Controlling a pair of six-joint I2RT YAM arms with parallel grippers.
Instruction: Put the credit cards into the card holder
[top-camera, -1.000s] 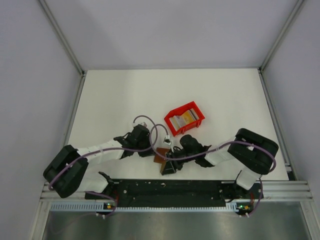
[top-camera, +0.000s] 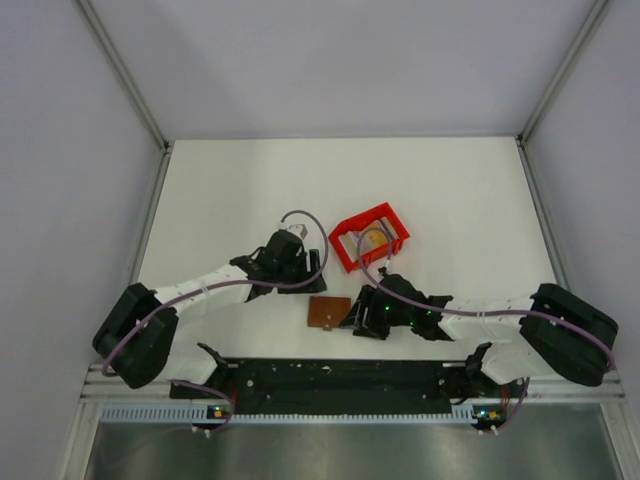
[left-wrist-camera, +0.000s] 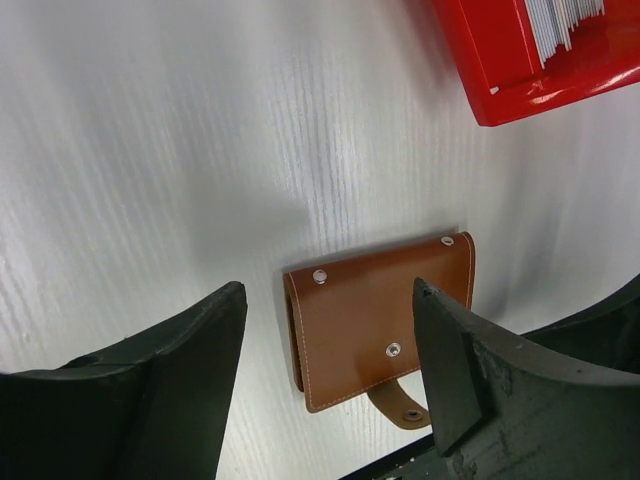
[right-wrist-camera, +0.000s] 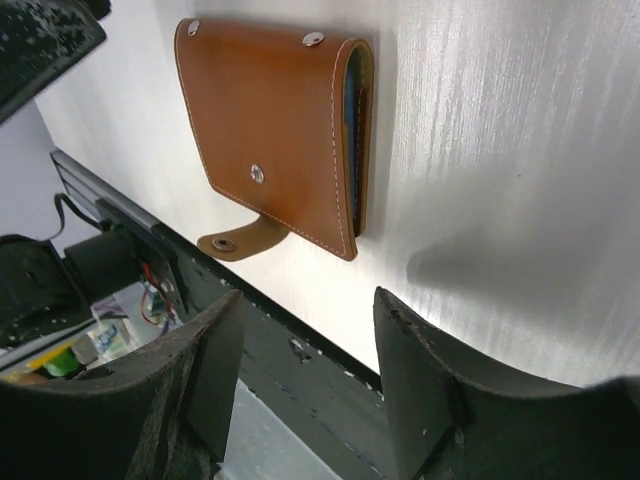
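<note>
The brown leather card holder (top-camera: 328, 312) lies flat on the white table between both grippers, its snap strap sticking out toward the front edge; a dark blue inside shows at its side (right-wrist-camera: 352, 130) in the right wrist view. My left gripper (top-camera: 312, 268) hangs open behind it, with the holder seen between and beyond its fingers. My right gripper is open just to the holder's right, nothing between its fingers. The cards (left-wrist-camera: 557, 22) stand in a red tray (left-wrist-camera: 505, 105) behind the holder, partly covered by cables in the top view.
The rear and sides of the tabletop (top-camera: 445, 190) are clear. A dark rail (top-camera: 320, 385) runs along the front edge, with cables near it. Grey walls border the table on the left, right and back.
My left gripper has moved up and right, toward the red tray. My right gripper has moved back and to the right, off the holder's front, where it was a second ago.
</note>
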